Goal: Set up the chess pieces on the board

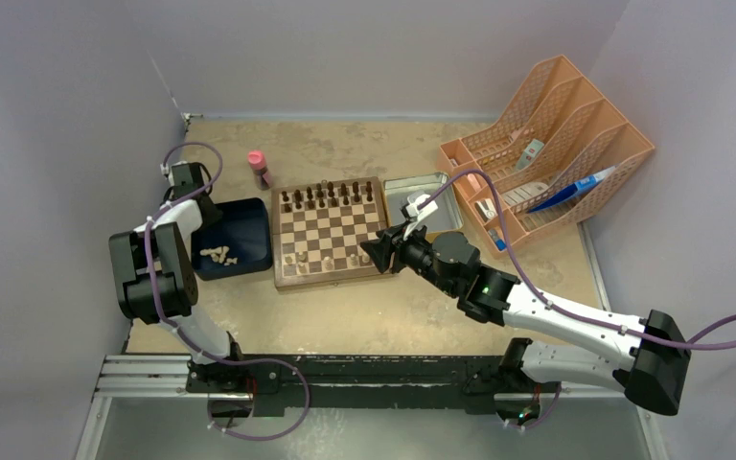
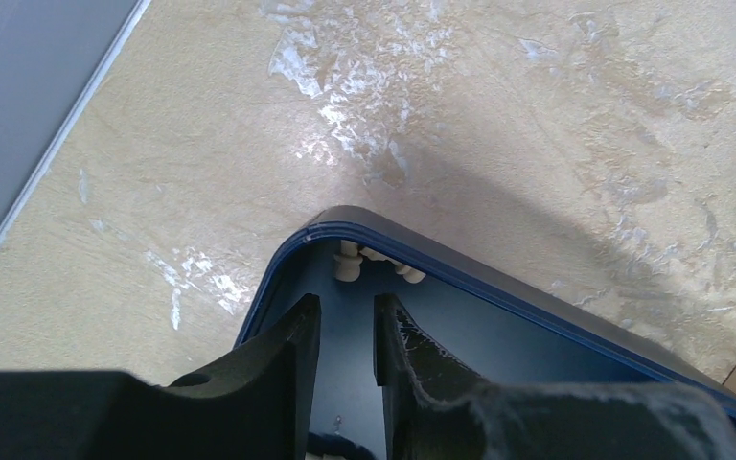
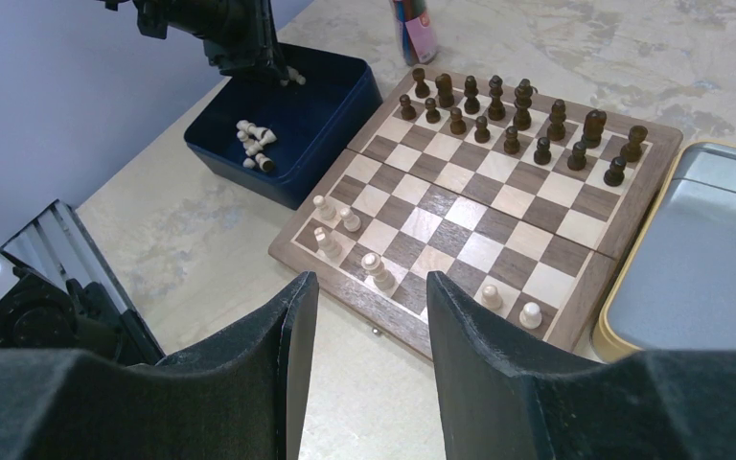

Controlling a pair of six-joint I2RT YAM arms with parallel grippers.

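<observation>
The wooden chessboard [image 1: 331, 224] lies mid-table, its dark pieces [image 3: 521, 102] standing in two rows along the far side. On its near side stand several light pieces [image 3: 378, 270], spaced apart. More light pieces [image 3: 255, 142] lie loose in the dark blue bin [image 1: 270, 251] left of the board. In the left wrist view, light pieces [image 2: 348, 263] rest in a bin corner, beyond the fingertips of my left gripper, which is open and empty over the bin. My right gripper hangs open at the board's near right part, nothing between its fingers.
A pink-capped container [image 1: 261, 170] stands behind the bin. Right of the board sits a metal tray [image 3: 704, 259], partly under my right arm. An orange organizer [image 1: 563, 144] fills the back right. The table in front of the board is clear.
</observation>
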